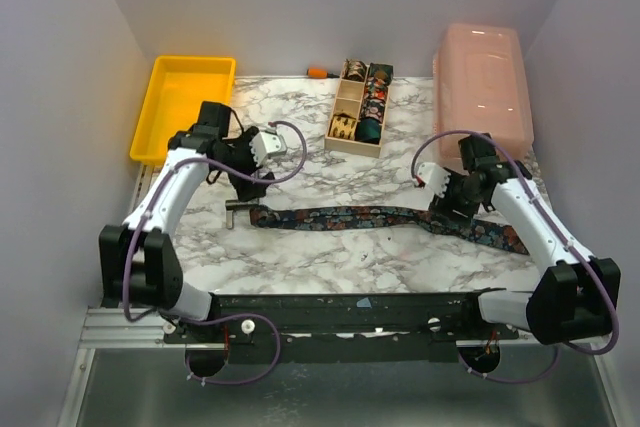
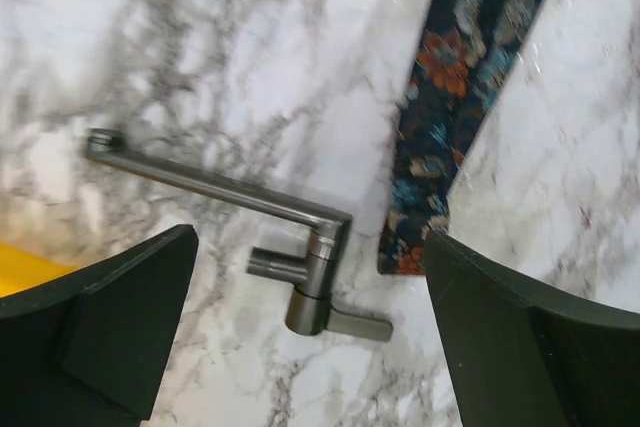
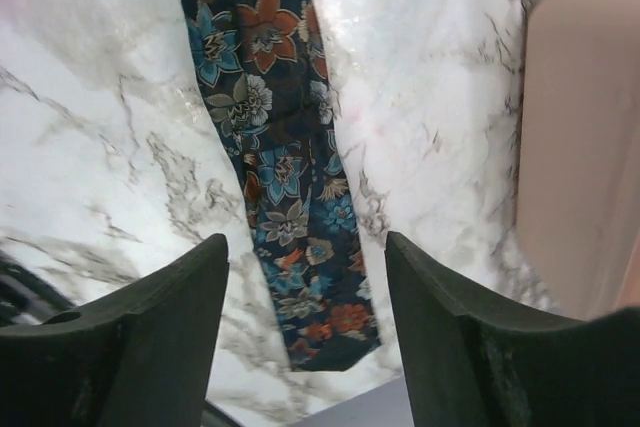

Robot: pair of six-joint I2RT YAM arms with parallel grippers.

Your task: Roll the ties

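Observation:
A dark floral tie (image 1: 345, 218) lies stretched flat across the middle of the marble table, bending slightly toward the front right. Its left end (image 2: 412, 237) rests beside a grey metal rod tool (image 2: 312, 282) in the left wrist view. Above that tool hangs my left gripper, open, its fingers (image 2: 120, 332) wide apart and nothing between them. My right gripper is over the tie's right part; its fingers stand apart on either side of the strip, which lies on the table below. The tie's right end (image 3: 330, 342) shows between those fingers.
A wooden box (image 1: 352, 146) holding several rolled ties stands at the back. The yellow tray (image 1: 140, 107) is at the back left, a pink translucent bin (image 1: 485, 77) at the back right. An orange-handled item (image 1: 318, 73) lies just to the left of the box, near its back corner. Marble in front of the tie is clear.

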